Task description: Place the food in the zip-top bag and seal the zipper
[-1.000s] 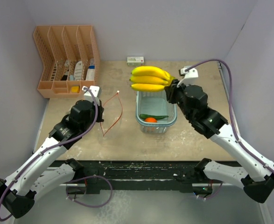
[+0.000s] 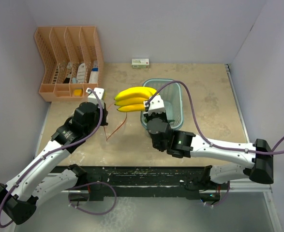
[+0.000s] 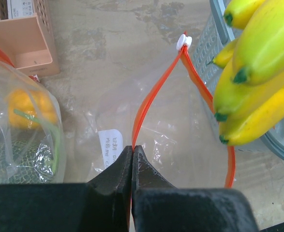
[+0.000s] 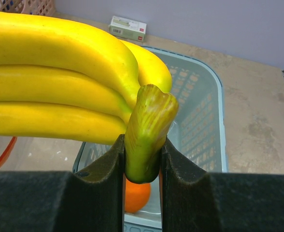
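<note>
A bunch of yellow bananas (image 2: 132,100) hangs above the table, between the open bag and the basket. My right gripper is shut on its greenish stem (image 4: 149,130), and the fruit points left. The clear zip top bag (image 3: 161,150) stands with its orange-edged mouth (image 3: 154,92) spread; a white slider (image 3: 184,41) sits at its far corner. With its tips together, my left gripper pinches the near side of that orange edge. Banana tips overlap the mouth's right side in the left wrist view, above it.
The pale blue basket (image 2: 176,111) stands right of the bag, an orange (image 4: 137,195) inside. Another bag with food (image 3: 30,125) lies at left. A peach divided rack (image 2: 67,63) and a small box (image 2: 140,63) are at the back. Table is clear at right.
Over the last second my right arm has carried the bananas left and toward the front, from above the basket to near the bag mouth. The left arm stays in place.
</note>
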